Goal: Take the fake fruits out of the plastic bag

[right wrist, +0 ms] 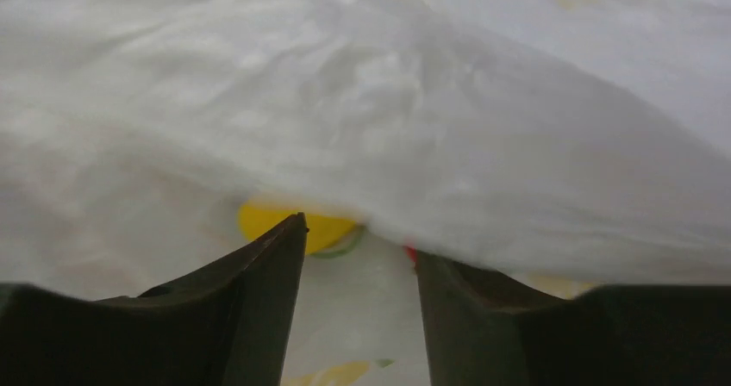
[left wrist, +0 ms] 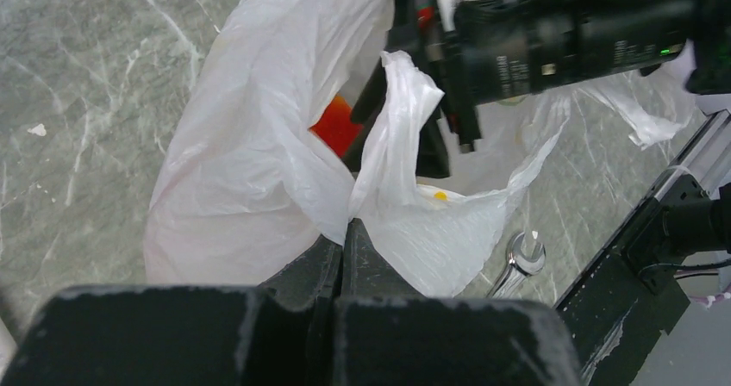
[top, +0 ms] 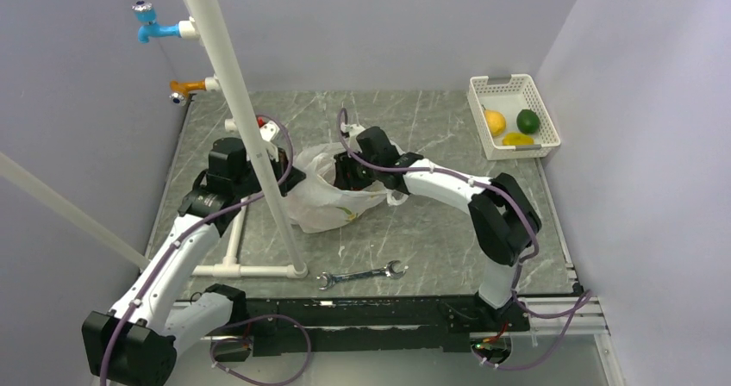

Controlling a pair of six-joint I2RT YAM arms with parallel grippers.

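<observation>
The white plastic bag [top: 319, 214] lies at mid-table with its mouth spread. My left gripper is shut on the bag's edge, the thin film pinched at its fingertips. Inside the mouth, my right gripper [top: 345, 181] points down with its fingers apart. A red fruit [left wrist: 336, 126] shows beside those fingers in the left wrist view; from the top they cover it. In the right wrist view, bag film fills the upper part. A yellow patch [right wrist: 297, 224] and a sliver of red [right wrist: 411, 252] appear near the fingertips; whether the yellow is fruit or print I cannot tell.
At the back right a white basket [top: 479, 132] holds an orange-yellow fruit [top: 495, 122], a green fruit [top: 527, 121] and a yellow fruit [top: 519, 140]. A wrench [top: 360, 275] lies near the front edge. A white pipe [top: 233, 76] crosses before the left arm.
</observation>
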